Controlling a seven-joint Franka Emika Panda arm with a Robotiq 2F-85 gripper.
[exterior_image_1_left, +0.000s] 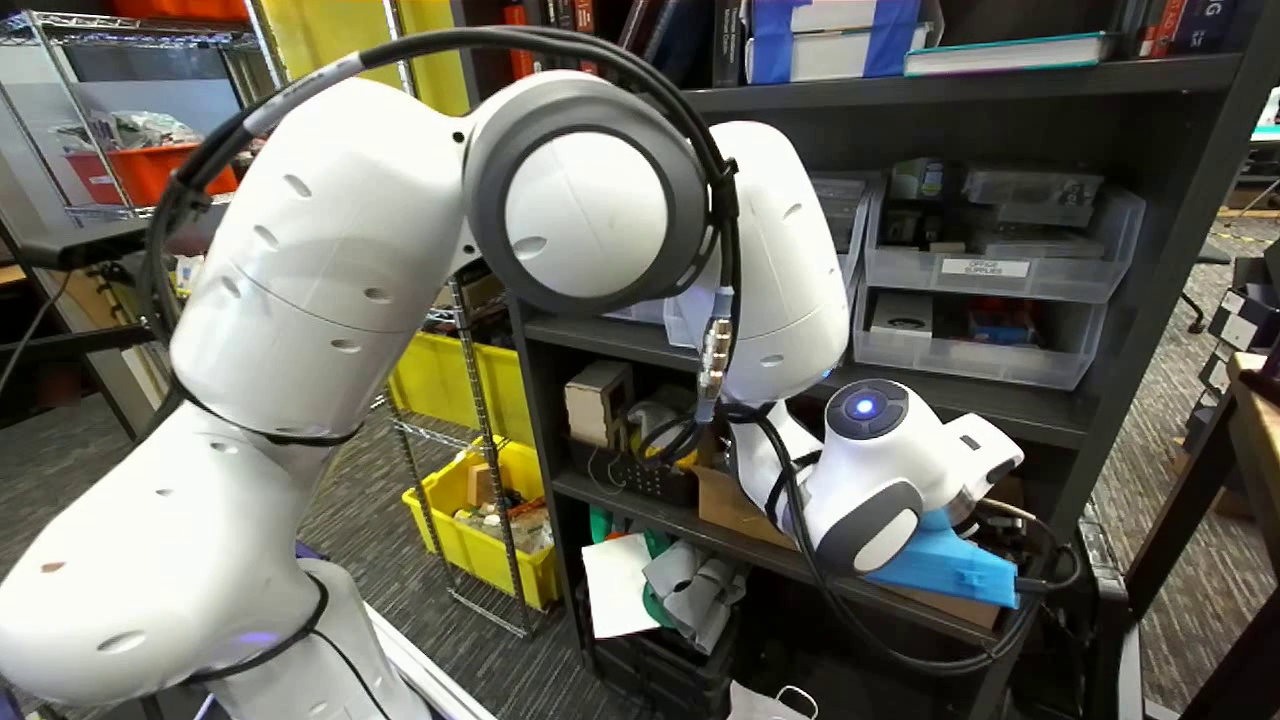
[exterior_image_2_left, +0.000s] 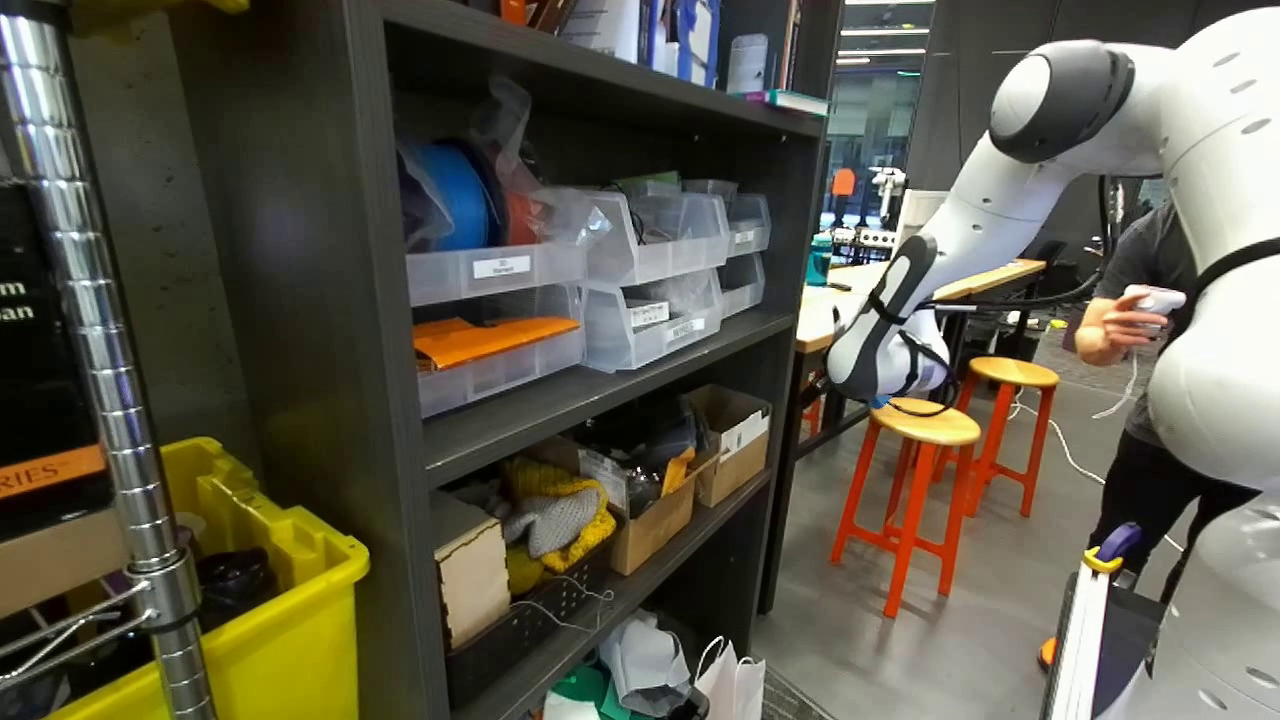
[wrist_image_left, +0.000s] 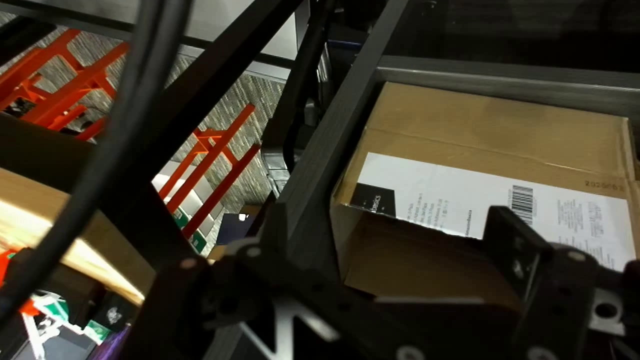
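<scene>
In the wrist view my gripper is open, its two dark fingers standing wide apart. Beyond them sits a cardboard box (wrist_image_left: 498, 129) with a white printed label (wrist_image_left: 444, 186). The box's near side is open and dark inside, and part of it passes behind the right finger (wrist_image_left: 516, 246). Whether a finger touches the box cannot be made out. From exterior view 1, the white hand and its blue mount (exterior_image_1_left: 942, 562) hang in front of the lower shelf at the right and hide most of that box. The fingertips are hidden there.
A dark shelf upright (wrist_image_left: 321, 162) runs close along the box's left side. Clear plastic bins (exterior_image_1_left: 984, 270) stand on the shelf above. A black cable (exterior_image_1_left: 882, 648) loops below the hand. Orange-legged stools (exterior_image_2_left: 918, 468) and a person holding a white device (exterior_image_2_left: 1152, 300) are beyond the shelf.
</scene>
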